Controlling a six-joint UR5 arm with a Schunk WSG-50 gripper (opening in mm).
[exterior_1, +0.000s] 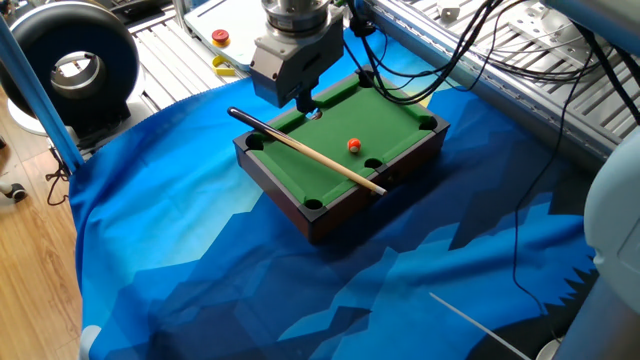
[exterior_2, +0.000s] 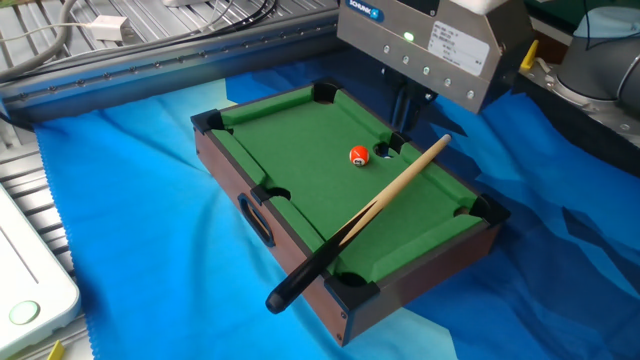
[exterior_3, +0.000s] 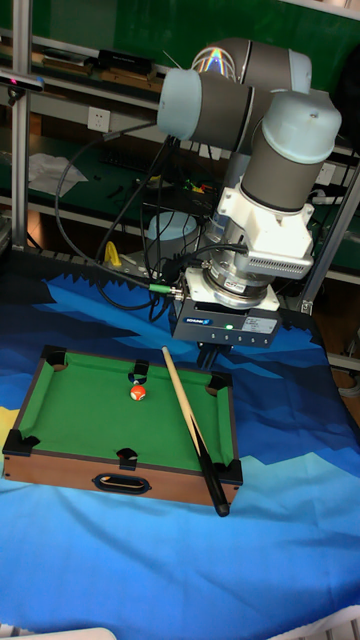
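Observation:
A small pool table (exterior_1: 330, 160) with green felt rests on a blue patterned cloth. One orange-red ball (exterior_2: 359, 155) sits on the felt, close to a side pocket; something pale shows in that pocket (exterior_2: 382, 150). Across one end of the table lies a wooden cue (exterior_3: 187, 409), its black butt on the side with the handle. My gripper (exterior_2: 402, 112) points downward above the pool table, apart from the ball and the cue. Its dark fingers look close together, but whether they are open or shut is unclear. A pale spot shows beside the fingertips (exterior_1: 306, 104).
Black cables (exterior_1: 430, 85) hang near a table corner in exterior view 1. A metal rail (exterior_2: 180, 75) runs along the cloth's edge. A thin white stick (exterior_1: 478, 325) lies on the cloth. Much of the cloth around the pool table is clear.

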